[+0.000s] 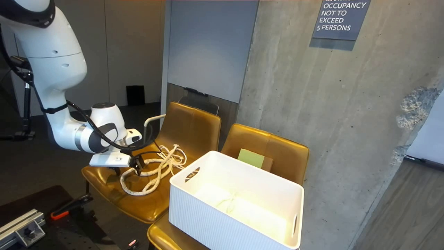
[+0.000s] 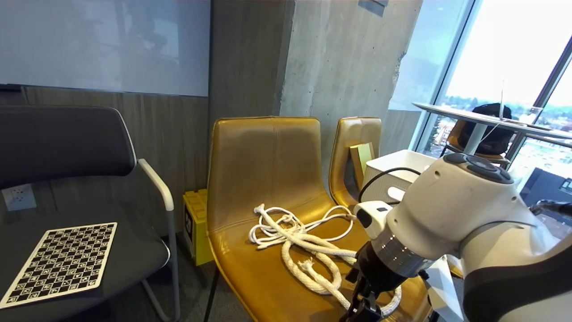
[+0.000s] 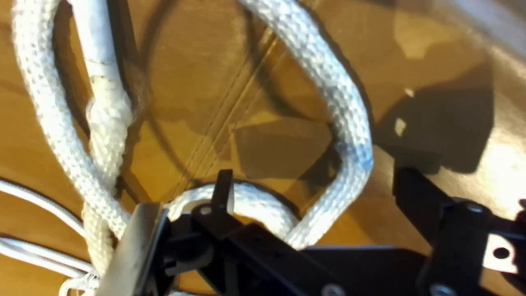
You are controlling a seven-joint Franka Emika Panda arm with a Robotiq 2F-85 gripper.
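A thick white braided rope (image 1: pixel 144 192) lies in loose loops on the seat of a tan chair (image 1: pixel 145 212). Low over the rope's loop, at the seat's left part in exterior view 1, is my gripper (image 1: pixel 127 168). The wrist view shows its two black fingers (image 3: pixel 224 195) standing wide apart, so the gripper is open. A bend of the thick rope (image 3: pixel 352 116) passes across the gap between them, and neither finger grips it. Thinner white cord (image 2: pixel 338 217) is bunched at the back of the seat. In exterior view 2 the fingertips are partly hidden near the rope.
On a second tan chair stands a white ribbed box (image 1: pixel 224 221), with some thin cord (image 1: pixel 230 202) inside. Behind it a green block (image 1: pixel 250 158) leans on the backrest. Left of the seat in exterior view 2 is a dark chair (image 2: pixel 64 145) bearing a checkered board (image 2: pixel 64 263).
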